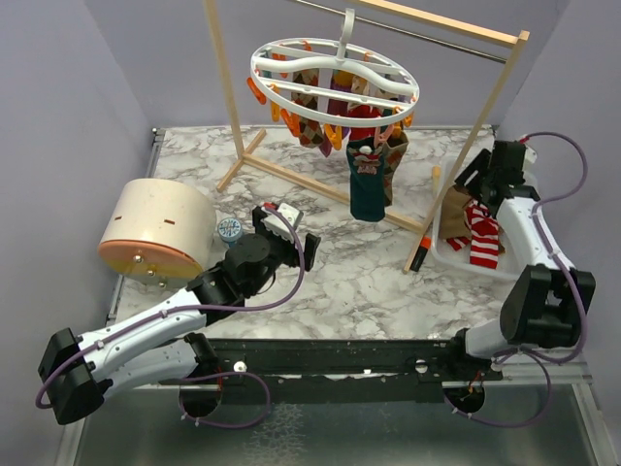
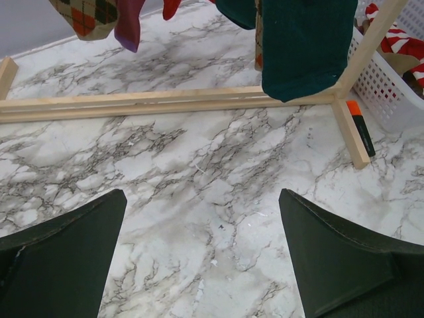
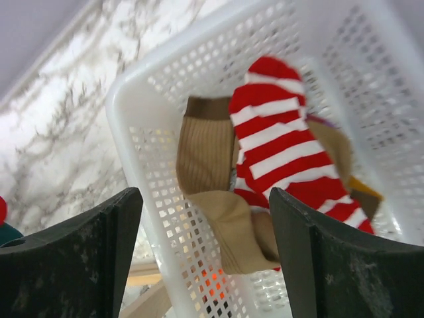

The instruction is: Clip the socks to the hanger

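Note:
A round white hanger with orange clips hangs from the wooden frame, several socks clipped to it, a teal sock lowest at front. My left gripper is open over bare marble left of it. My right gripper is open above the white basket at the right; between and beyond its fingers in the right wrist view lie red-and-white striped socks and brown socks.
A cream cylinder and a small round tin stand at left. The frame's bottom rails cross the table; an orange-and-black marker lies beside the basket. The middle front marble is clear.

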